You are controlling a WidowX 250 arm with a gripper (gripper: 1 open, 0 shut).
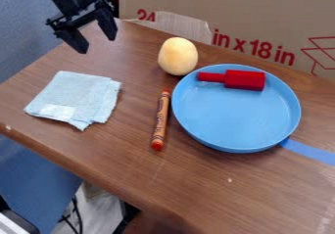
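My black gripper (96,39) hangs at the upper left of the camera view, above the table's back-left area, its two fingers spread apart with nothing between them. Below it lies a folded light-blue cloth (73,98). An orange crayon-like stick (161,119) lies to the cloth's right, and a pale yellow potato-like object (178,56) stands behind it. A blue plate (236,120) on the right holds a red brush-like object (244,79) at its back.
A cardboard box (249,23) stands along the back. Blue tape (309,151) runs right of the plate. The wooden table (222,194) is clear at the front; its left edge borders a blue area and cables.
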